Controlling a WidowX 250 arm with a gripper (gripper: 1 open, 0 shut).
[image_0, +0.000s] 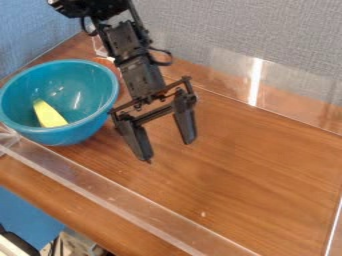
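My black gripper (166, 142) hangs open over the wooden surface, just right of a blue bowl (83, 122), its two fingers apart with nothing between them. Inside the bowl, toward its left, lies a yellow object (48, 114).
The wooden table (247, 185) is clear to the right and in front. A grey textured wall (261, 40) stands behind, and a blue padded wall is at the left. Clear strips run along the table's edges. A clear strip behind the bowl is partly hidden by the arm.
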